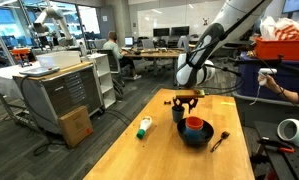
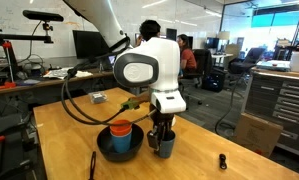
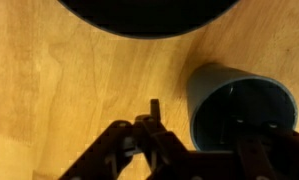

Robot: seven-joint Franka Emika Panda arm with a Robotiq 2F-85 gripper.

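Observation:
A dark grey cup point(image 3: 197, 88) stands upright on the wooden table, beside the black bowl. My gripper is over the cup's near side in the wrist view. Its fingers point(image 3: 150, 120) are spread, one outside the wall and the other over or within the cup's mouth. I see no finger pressed against the wall. In exterior view 2 the gripper point(image 2: 161, 131) is down at the cup point(image 2: 167, 147), partly covering its rim. Exterior view 1 shows the cup point(image 1: 177, 114) just below the gripper point(image 1: 184, 101).
The black bowl point(image 2: 115, 154) close by holds a red-orange cup point(image 2: 121, 128) and a blue one point(image 2: 120, 140). A dark utensil point(image 1: 220, 141) lies beside the bowl. A white bottle with a green part point(image 1: 144, 127) rests farther off. Much of the table's front is clear.

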